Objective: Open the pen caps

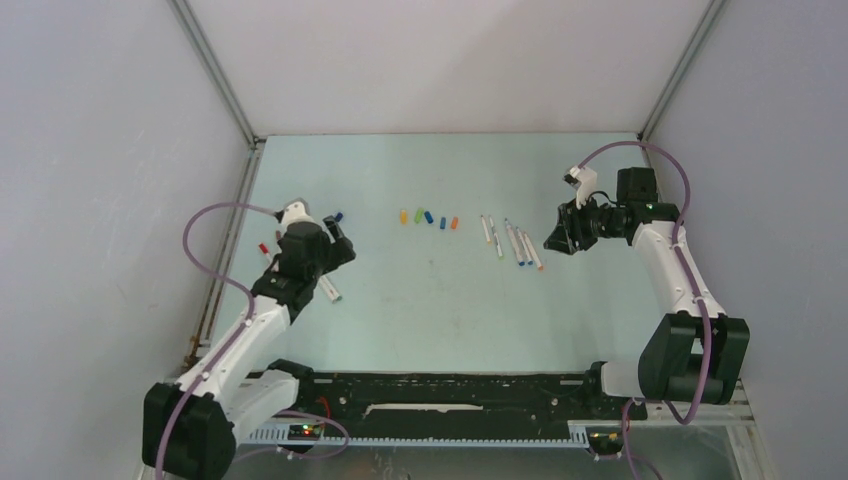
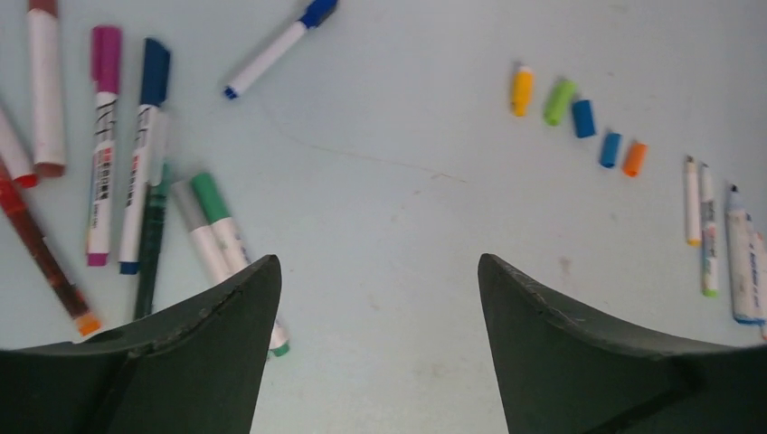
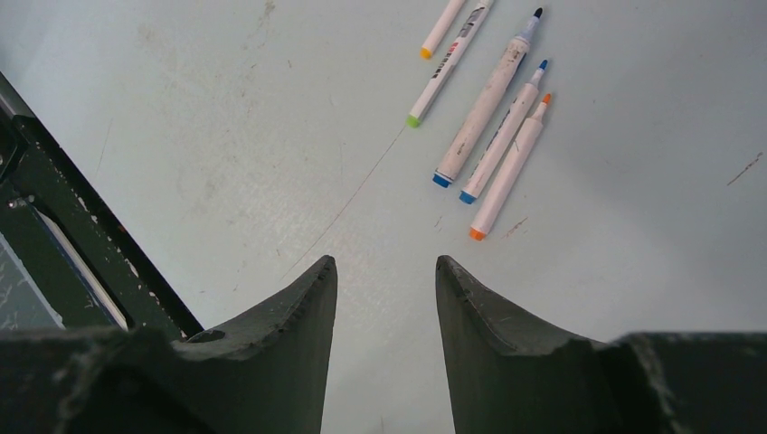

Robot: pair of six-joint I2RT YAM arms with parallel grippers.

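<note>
My left gripper is open above the left side of the table, its gap empty. Capped pens lie around it: a blue-capped pen (image 2: 271,59) on its own, a green-capped pen (image 2: 228,231), a grey-capped pen (image 2: 206,237), a purple-capped pen (image 2: 104,154) and several others farther left. Over the right side, my right gripper hangs open with nothing between its fingers. Uncapped pens lie before it, among them a thick blue pen (image 3: 481,110), a thin blue pen (image 3: 500,143) and an orange pen (image 3: 509,172), bare tips pointing away.
Loose caps lie in a row at mid-table: yellow (image 2: 522,89), green (image 2: 560,101), two blue, and orange (image 2: 636,158). Bare table (image 1: 420,300) stretches in front of them. A dark rail (image 1: 450,405) runs along the near edge.
</note>
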